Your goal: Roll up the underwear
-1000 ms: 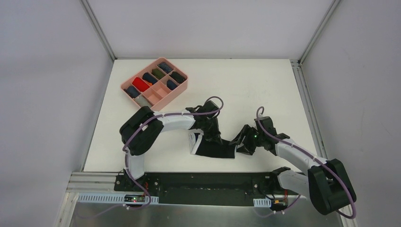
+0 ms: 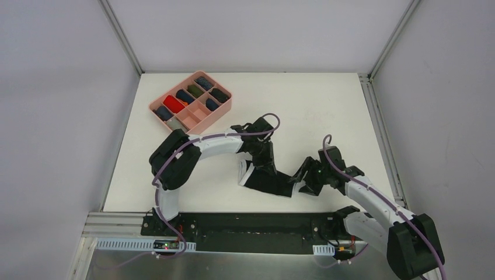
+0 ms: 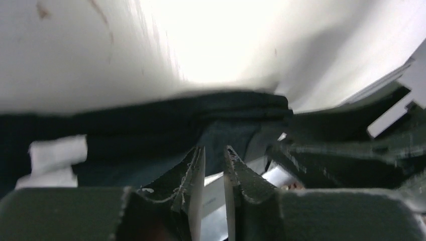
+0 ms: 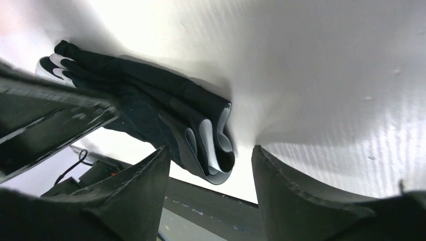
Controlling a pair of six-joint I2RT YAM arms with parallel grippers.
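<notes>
The black underwear with pale bands (image 2: 262,183) lies folded in a strip near the table's front middle. My left gripper is over it, fingertips close together with a narrow gap; whether cloth is between them I cannot tell. My right gripper stands open at the underwear's right end, where folded layers with grey edges (image 4: 206,140) lie between and just beyond its fingertips.
A pink divided box (image 2: 199,116) with rolled clothes in several compartments stands at the back left. The white table (image 2: 297,105) is clear at the back and right. Its front edge is close below the underwear.
The right gripper has moved slightly right. The underwear has shifted slightly right; the left gripper has moved a little.
</notes>
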